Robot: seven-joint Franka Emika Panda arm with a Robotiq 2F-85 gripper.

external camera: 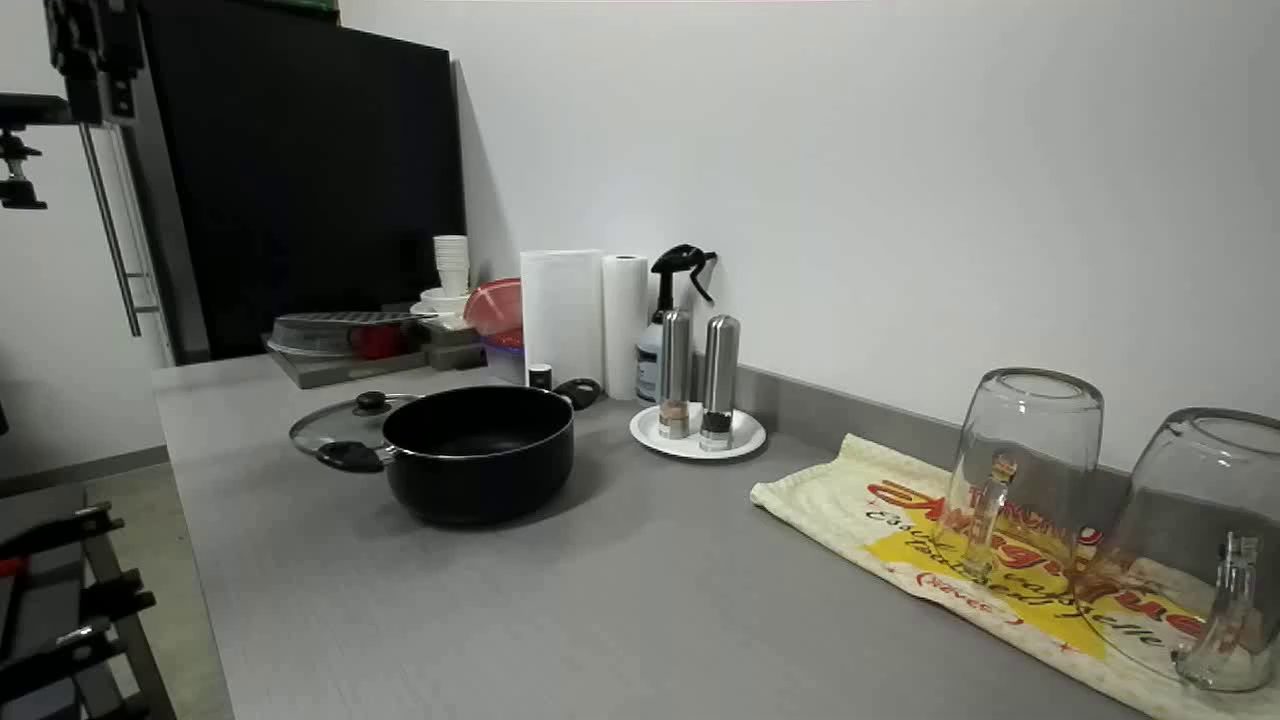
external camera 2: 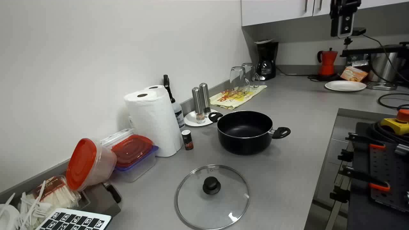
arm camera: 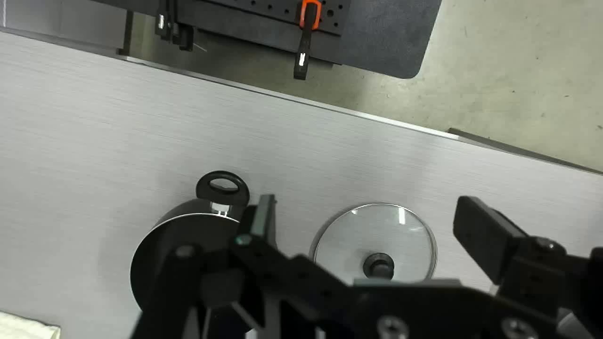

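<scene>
A black two-handled pot (external camera 2: 245, 141) stands uncovered on the grey counter, and its inside looks empty. Beside it the glass lid (external camera 2: 230, 203) lies flat, with its black knob (external camera 2: 211, 185) facing up. My gripper is high above the counter, its fingers spread wide with nothing between them. From the wrist view, the lid shows in the gap between the fingers, far below, while the pot (arm camera: 169, 248) is partly covered by the left finger. Only a dark part of the gripper (external camera: 102, 84) enters exterior view 1, at the top left corner.
Salt and pepper mills (external camera: 719, 384) stand on a white plate (external camera: 762, 434) by the wall. Two upturned glass mugs (external camera: 1020, 480) rest on a printed cloth (external camera: 864, 528). Paper towel rolls (external camera 2: 153, 118) and a small spice jar (external camera 2: 187, 139) are near the pot. The front counter is clear.
</scene>
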